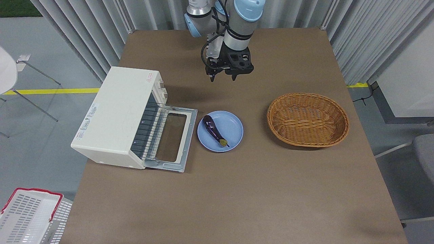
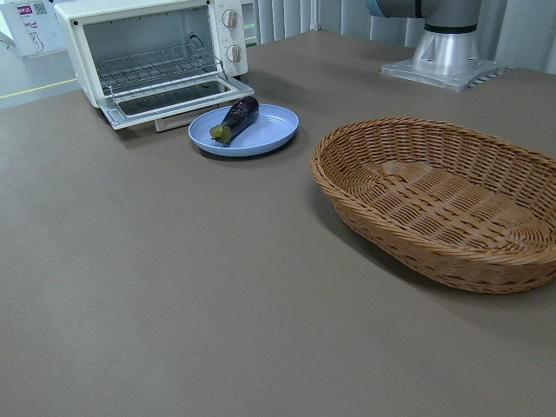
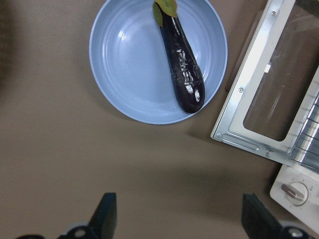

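An eggplant [image 1: 213,128] lies on a blue plate [image 1: 209,140], seen also in the left view and the wrist view. Beside it stands a white toaster oven [image 1: 114,114] with its glass door [image 1: 181,142] lowered and an empty wire rack inside. My gripper [image 1: 222,78] hangs above the table behind the plate, toward the back; in the wrist view its fingertips stand wide apart over bare tabletop, with nothing between them.
A wicker basket [image 1: 307,120] sits right of the plate, empty. The front half of the table [image 1: 232,199] is clear. A white plastic basket stands off the table at lower left in the front view.
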